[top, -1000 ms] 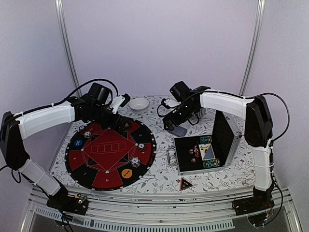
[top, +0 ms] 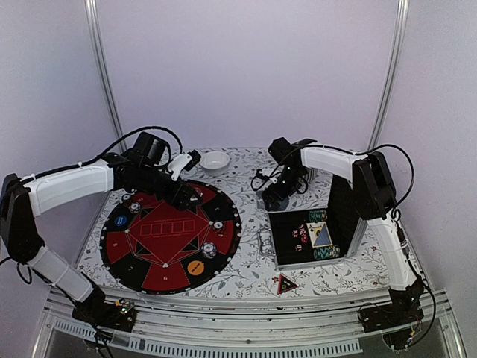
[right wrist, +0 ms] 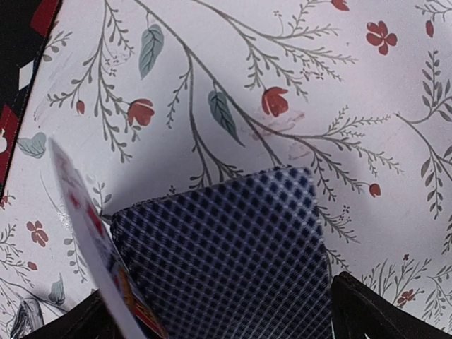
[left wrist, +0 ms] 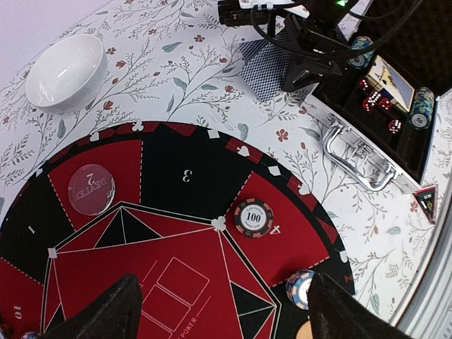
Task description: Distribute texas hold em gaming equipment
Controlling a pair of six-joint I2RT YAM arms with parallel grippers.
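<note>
My right gripper [top: 274, 195] is open, low over a dark checkered card stack [right wrist: 219, 240] beside the case. In the right wrist view a thin upright card-like piece [right wrist: 92, 226] rises at the stack's left. My left gripper [top: 190, 200] hangs open over the red poker mat [top: 168, 265], on which lie a 100 chip [left wrist: 253, 217], a dealer disc [left wrist: 91, 189] and other chips. The open case [top: 305, 265] at the right holds chip stacks [left wrist: 421, 108], red dice and a boxed card deck [left wrist: 388, 81].
A white bowl [top: 215, 160] stands at the back. A small triangular piece [top: 285, 283] lies at the front edge, below the case. Patterned tablecloth is bare between mat and case.
My right gripper has moved down and slightly right, lowering onto the checkered stack, its arm drawn nearer the case. The left arm has barely moved.
</note>
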